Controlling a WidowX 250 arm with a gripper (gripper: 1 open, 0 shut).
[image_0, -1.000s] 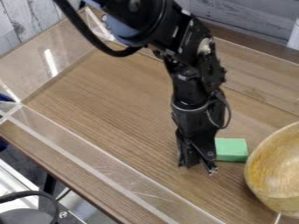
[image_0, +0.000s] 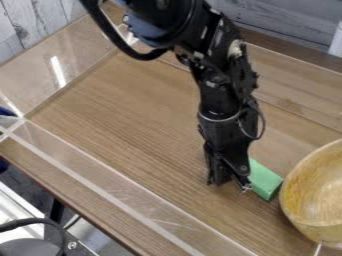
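Observation:
My black gripper (image_0: 227, 172) reaches down to the wooden tabletop in the middle right, its fingertips low and appearing shut; nothing shows between them. A small green block (image_0: 263, 180) lies just right of the fingertips, partly hidden behind them and angled toward the front right. Whether the fingers touch it I cannot tell.
A large round wooden bowl (image_0: 310, 195) stands at the right edge, close beside the block. The table (image_0: 127, 130) is clear to the left, with clear tape strips along its left and front. A pale wall runs along the back.
The green block has turned from roughly level to angled, its right end now nearer the front. My gripper has shifted slightly in the same spot.

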